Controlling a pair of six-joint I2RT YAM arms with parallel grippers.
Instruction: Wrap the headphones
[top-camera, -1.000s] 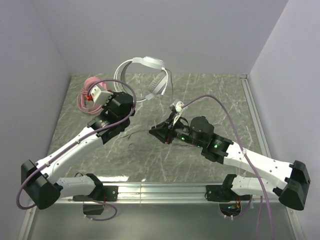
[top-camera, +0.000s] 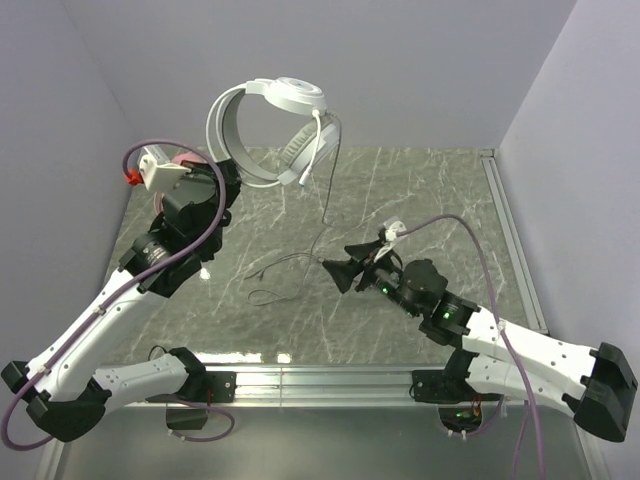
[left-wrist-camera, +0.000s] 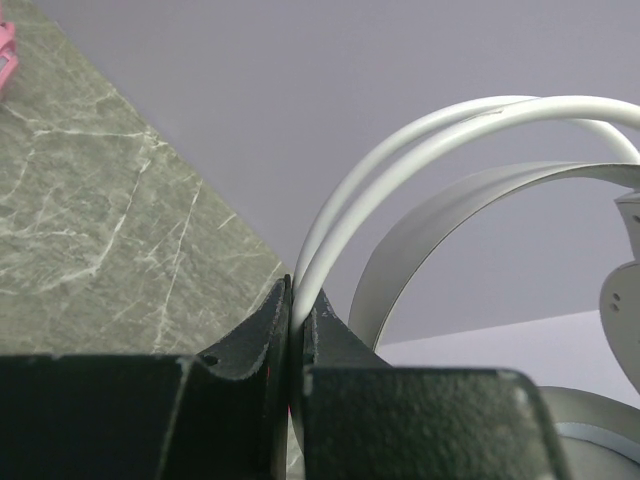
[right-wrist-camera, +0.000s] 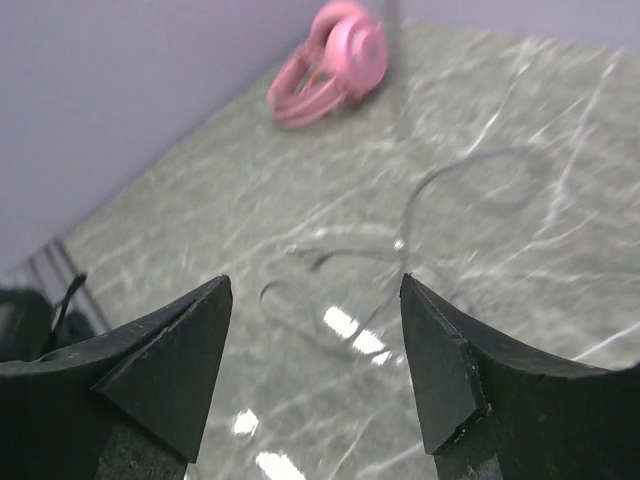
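Note:
White headphones (top-camera: 293, 96) hang in the air at the upper left of the top view, their headband arcing to the left. My left gripper (top-camera: 232, 172) is shut on the headband; in the left wrist view the white band (left-wrist-camera: 335, 235) runs between the black fingers. From an earcup a thin grey cable (top-camera: 336, 165) drops to the table, where its end lies in loose loops. My right gripper is open just in front of the cable (right-wrist-camera: 408, 225). Nothing shows held between its fingers.
Pink headphones (right-wrist-camera: 355, 55) lie at the back left of the grey marble table, mostly hidden behind the left arm in the top view. Walls close off the left, back and right sides. The table's right half is largely clear.
The left gripper has risen and shifted left with the white headphones. The cable now shows more of its length. The right gripper has opened and moved slightly to the right.

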